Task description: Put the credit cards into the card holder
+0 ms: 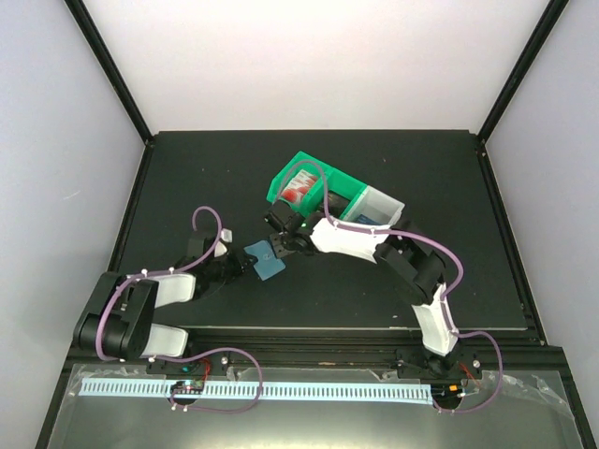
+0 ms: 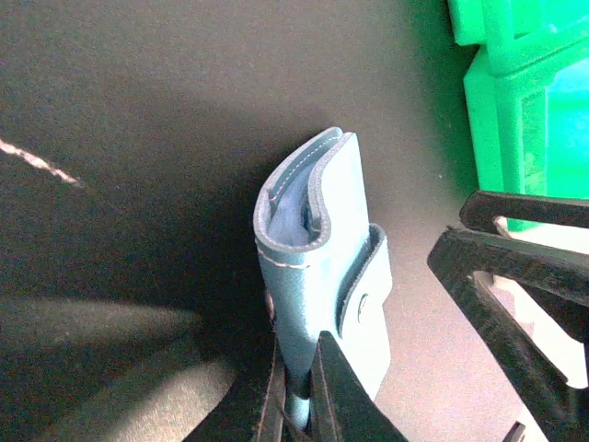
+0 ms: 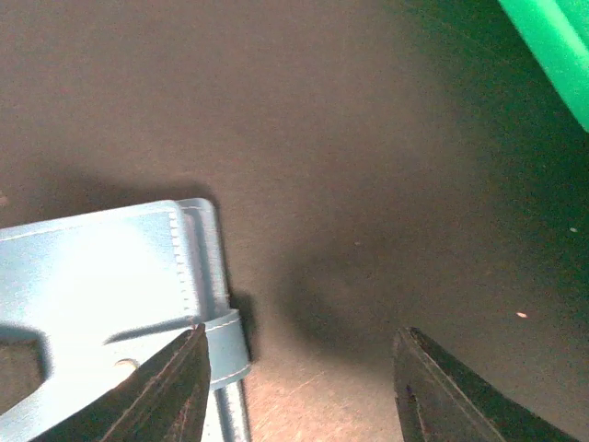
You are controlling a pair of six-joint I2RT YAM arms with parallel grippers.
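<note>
The light-blue card holder (image 1: 265, 261) is between the two grippers in the top view. My left gripper is shut on the holder's near edge, and the holder (image 2: 294, 295) rises from its fingers with a fold gaping at the far end. Its strap with a snap shows on the right side. My right gripper stands open close by; one finger (image 3: 179, 382) overlaps the holder (image 3: 110, 267) in its view, and the edge of the holder's strap and dark table show between the fingers. In the green bin lies a red-and-white card-like item (image 1: 299, 185).
Behind the right arm stands a green bin (image 1: 301, 158) with an adjoining white bin (image 1: 386, 201); a blue item (image 1: 368, 221) shows in the white one. The right gripper's dark frame (image 2: 515, 276) is close beside the holder. Table on the far left and right is bare.
</note>
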